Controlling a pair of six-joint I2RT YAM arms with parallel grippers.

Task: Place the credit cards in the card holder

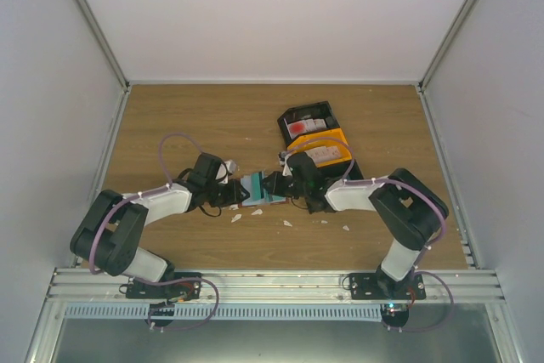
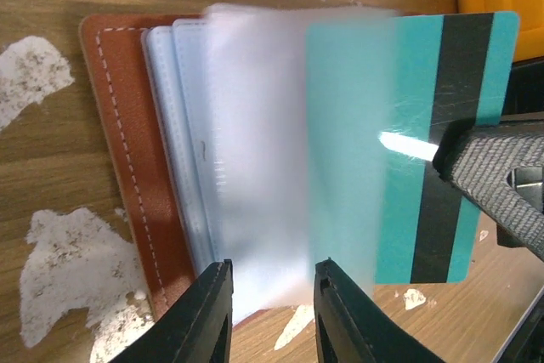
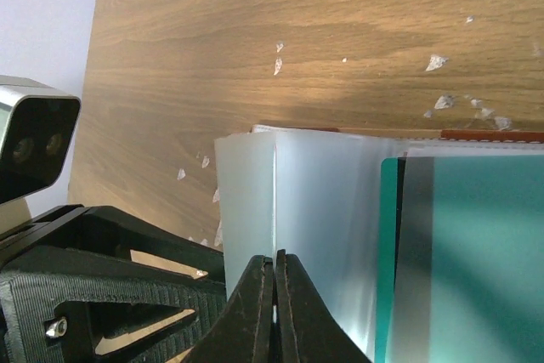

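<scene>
The brown card holder (image 2: 127, 150) lies on the table between both grippers, with clear plastic sleeves (image 2: 255, 159) over it. A teal card with a black stripe shows at its right side, also seen large in the right wrist view (image 3: 476, 252). My left gripper is at the holder's near edge, by the sleeves; whether anything is between its fingers is unclear. My right gripper is shut at a raised clear sleeve edge; I cannot tell whether it pinches it.
An orange tray (image 1: 319, 138) and a black tray (image 1: 297, 115) with cards stand behind my right arm. Pale torn scraps lie on the table around the holder. The back left of the table is clear.
</scene>
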